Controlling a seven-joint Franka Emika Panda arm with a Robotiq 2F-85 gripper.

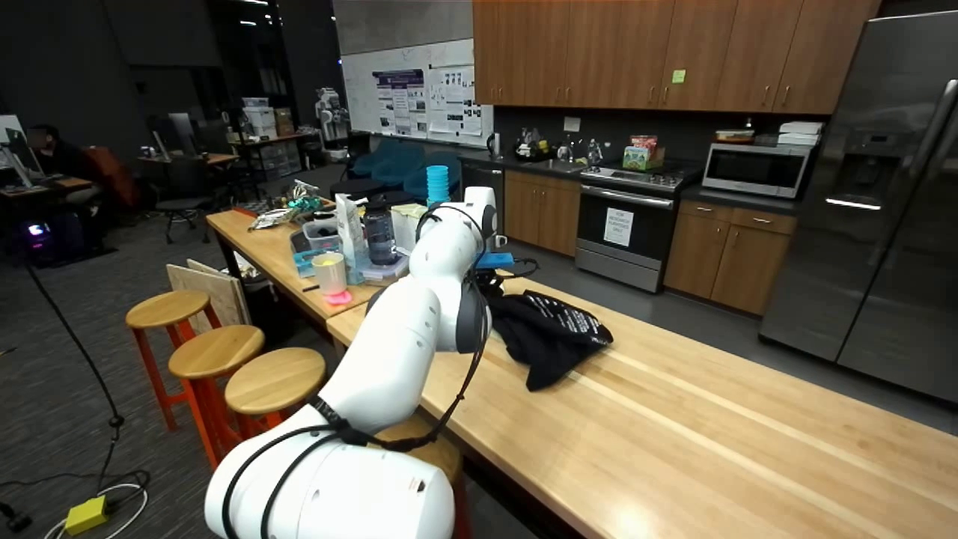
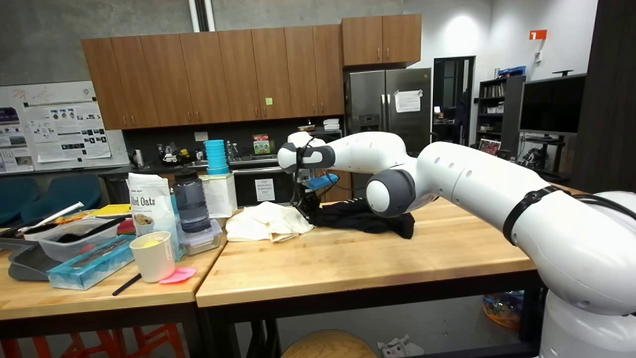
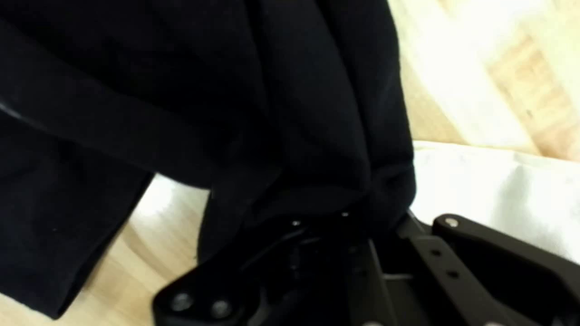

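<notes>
A black cloth garment (image 1: 552, 332) with white lettering lies crumpled toward the far end of the wooden table. My gripper (image 2: 308, 206) is low over the table at its left end, shut on a bunched part of it. In the wrist view black folds (image 3: 304, 108) run down into the fingers, and the fabric hides much of the fingers. Just left of the gripper in the second exterior view is a heap of white cloth (image 2: 265, 222); its edge also shows under the gripper's right side in the wrist view.
The near and right parts of the wooden table (image 1: 718, 422) are bare. An adjoining table carries an oats bag (image 2: 149, 203), a dark bottle (image 2: 191, 203), a cup (image 2: 153, 256) and a blue box (image 2: 92, 262). Several stools (image 1: 274, 380) stand along the left side.
</notes>
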